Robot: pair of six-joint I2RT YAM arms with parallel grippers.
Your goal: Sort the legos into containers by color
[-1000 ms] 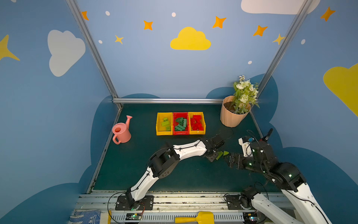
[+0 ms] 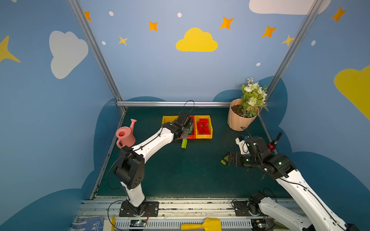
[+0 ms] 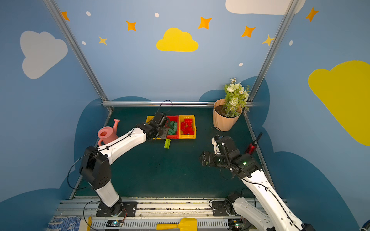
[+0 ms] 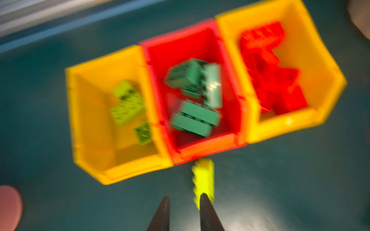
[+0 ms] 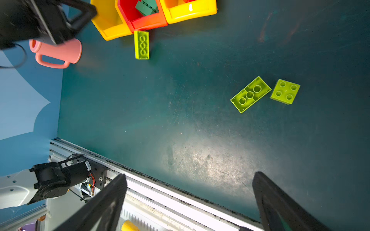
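Three lime bricks are outside the bins. One lime brick, blurred, shows just in front of the red bin; in the right wrist view this brick [image 5: 141, 45] appears apart from the left arm. My left gripper is by the bins, its fingertips part-way apart with nothing showing between them; the brick shows beyond its right fingertip. My right gripper stands open and empty. Ahead of it, an eight-stud lime brick [image 5: 250, 94] lies upside down and a square one [image 5: 285, 91] lies studs up. The left yellow bin [image 4: 88, 161] holds lime bricks.
Dark green bricks [image 4: 195, 117] lie in the red bin, and red bricks [image 4: 269, 71] in the right yellow bin [image 4: 283, 130]. A pink watering can [image 3: 108, 134] stands at the left, a flower pot [image 2: 240, 117] at the back right. The front middle table is clear.
My left gripper has swung left and back to the bins. A lime brick now shows in front of the red bin. My right gripper has shifted left, over where the two loose bricks lie.
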